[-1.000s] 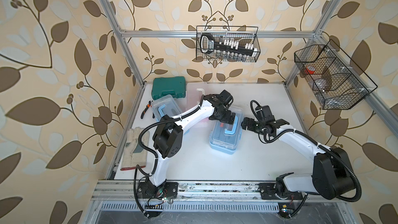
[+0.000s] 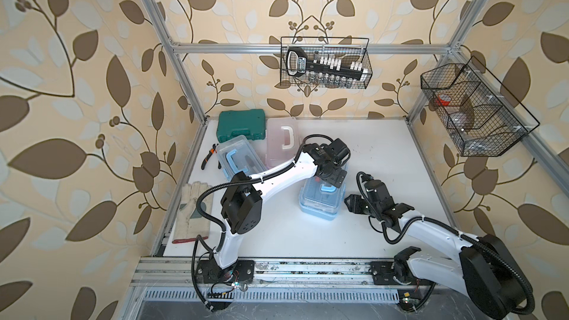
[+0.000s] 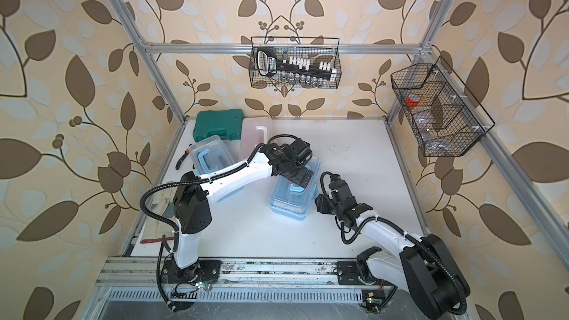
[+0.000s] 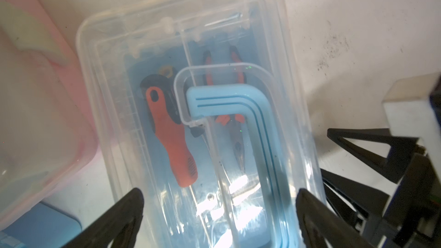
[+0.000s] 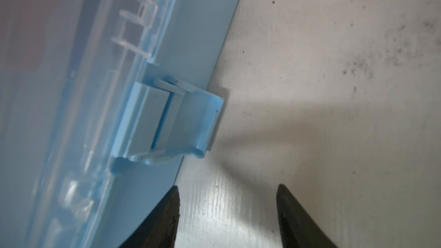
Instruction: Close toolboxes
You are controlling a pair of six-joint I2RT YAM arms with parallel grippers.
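A clear-lidded blue toolbox (image 2: pixel 320 204) with tools inside and a blue handle (image 4: pixel 268 156) lies in the middle of the table. My left gripper hangs over its lid, fingers wide apart on either side. Beside its right side is my right gripper, fingers somewhat apart with bare table visible between them. In the right wrist view a side latch (image 5: pixel 188 119) sticks outward from the box. A second clear-lidded box (image 3: pixel 210 151), a pink box (image 3: pixel 255 127) and a green case (image 3: pixel 218 123) stand at the back left.
Gloves (image 2: pixel 189 213) and pliers (image 2: pixel 208 155) lie at the left. Wire baskets (image 2: pixel 326 80) hang at the back and right above the table. The table's back right is clear.
My right gripper has moved down toward the table's front along the box's right side. My left gripper has shifted slightly right over the lid.
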